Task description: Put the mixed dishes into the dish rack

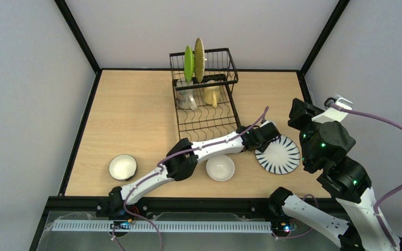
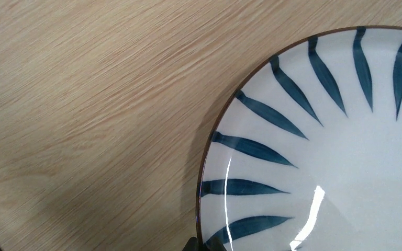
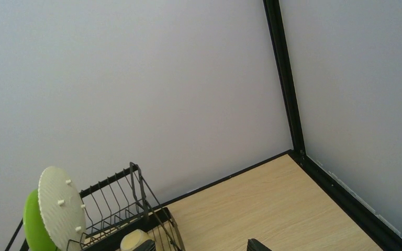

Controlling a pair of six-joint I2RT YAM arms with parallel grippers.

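Note:
A white plate with blue petal strokes point(image 1: 280, 157) lies right of the rack, filling much of the left wrist view. My left gripper point(image 1: 264, 141) is low over its left rim; in its wrist view only dark tips show at the bottom edge, their opening unclear. The black dish rack point(image 1: 204, 123) holds a green plate point(image 1: 188, 64), a pale plate point(image 1: 199, 58), a clear mug point(image 1: 185, 97) and a yellow mug point(image 1: 211, 95). Two white bowls point(image 1: 220, 167) point(image 1: 122, 167) stand on the table. My right gripper is raised at the right, open and empty.
The wooden table point(image 1: 115, 104) is clear at the back left and back right. Walls and black frame posts bound the workspace. The right arm occupies the right edge.

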